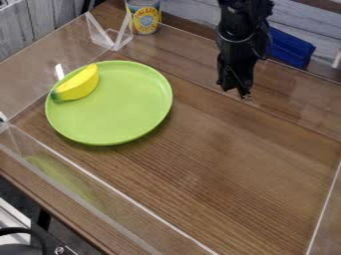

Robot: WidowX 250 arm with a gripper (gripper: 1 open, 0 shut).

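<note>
My black gripper hangs at the top centre-right of the camera view, low over the wooden table, its fingers pointing down and shut, with nothing visible between them. A green plate lies at the left, and on its left rim rests a yellow banana-like piece. A blue block stands behind the gripper at the back right, partly hidden by it.
A can stands at the back, beside a clear plastic holder. The middle and front of the wooden table are clear. A white ledge runs along the back right.
</note>
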